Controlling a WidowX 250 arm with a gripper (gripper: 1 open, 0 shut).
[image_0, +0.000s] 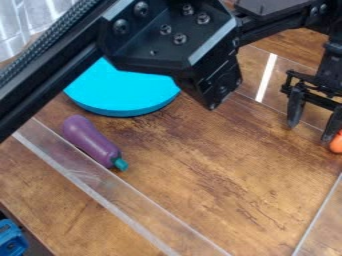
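At the right edge of the view, my black gripper (311, 112) hangs low over the wooden board, its fingers pointing down. An orange object (334, 141) shows partly beside the fingers, cut off by the frame edge; whether the fingers grip it is unclear. A purple toy eggplant (90, 138) with a green tip lies at the left. A light blue round plate (118, 97) sits behind it, partly covered by my arm.
Clear plastic strips (94, 195) run along the board at left and right. A blue object (10, 240) is at the lower left corner. The middle and lower board is bare.
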